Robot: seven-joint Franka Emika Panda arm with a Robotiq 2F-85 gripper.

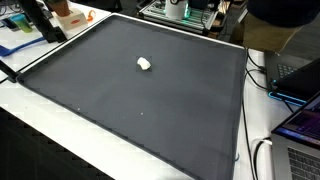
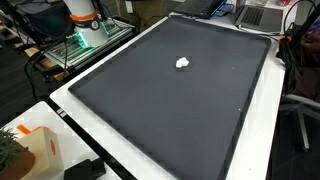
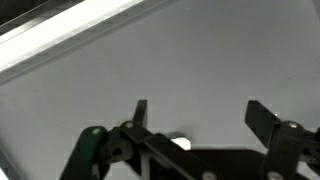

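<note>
A small white object (image 1: 143,63) lies alone on the dark grey board (image 1: 140,110), toward its back in exterior view 1. The same white object (image 2: 182,62) shows in exterior view 2, its exact shape too small to tell. In the wrist view my gripper stands open, its two black fingers wide apart with only bare board between the tips. Part of the white object (image 3: 181,142) peeks out at the bottom, mostly hidden by the gripper's body. Neither exterior view shows the gripper's fingers.
White table edges (image 1: 110,134) border the board. Laptops (image 1: 295,140) and cables sit along the right side in exterior view 1. A potted plant (image 2: 12,155) stands at the near left of exterior view 2. Most of the board is clear.
</note>
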